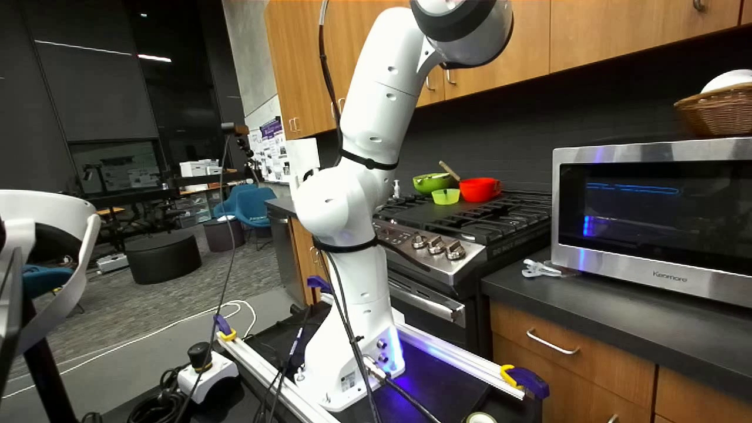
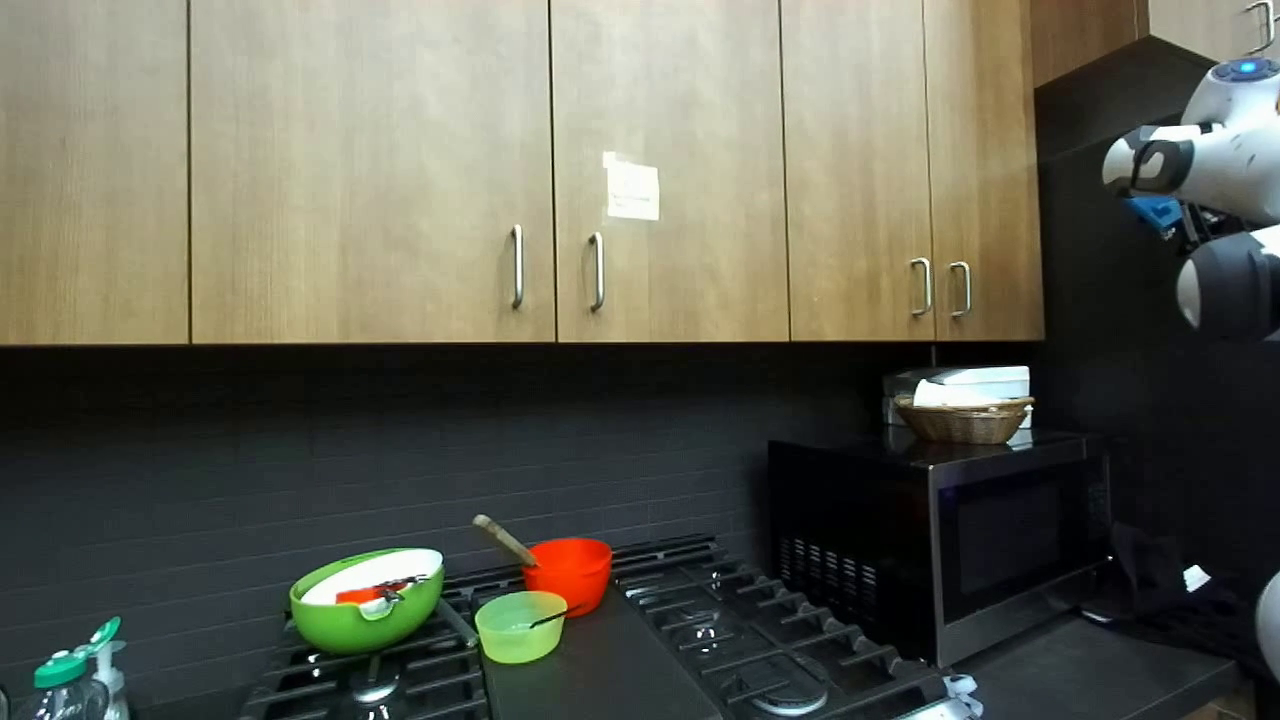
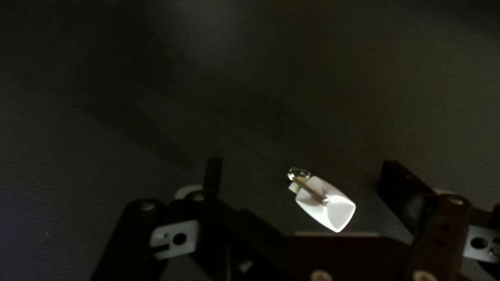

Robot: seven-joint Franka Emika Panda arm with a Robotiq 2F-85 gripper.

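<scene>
In the wrist view my gripper is open, its two dark fingers wide apart. A small white object [image 3: 330, 208] with a thin metal piece shows in the gap between them, apart from both, against a dark surface. I cannot tell exactly what it is or how far below the fingertips it lies. The white arm [image 1: 380, 106] rises from its base in exterior view 1, where the gripper is out of frame. Only part of the arm [image 2: 1230, 162] appears at the right edge of exterior view 2.
A microwave [image 1: 634, 158] stands on the dark counter, with a basket [image 1: 719, 113] on top and a white clip-like thing [image 1: 541, 269] by its corner. Green bowl [image 2: 348, 626], lime bowl [image 2: 518, 644] and red pot [image 2: 573, 574] sit on the stove. Wooden cupboards [image 2: 372, 144] hang above.
</scene>
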